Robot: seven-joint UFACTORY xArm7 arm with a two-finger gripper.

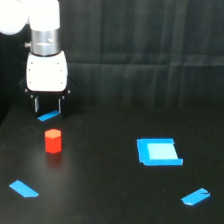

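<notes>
A red block [53,141] rests on the dark table in the left half of the camera view. Above and slightly behind it hangs my gripper [48,104], pointing down from the white arm. Its two dark fingers stand apart, with nothing visible between them, and it does not touch the block. Over on the right, a pale square [161,151] with a blue border lies flat on the table, bare on top.
Strips of blue tape mark the table at the front left [23,188] and front right [195,197]; another strip [49,115] lies behind the block. Dark curtains [150,55] hang at the back. The table between block and square is clear.
</notes>
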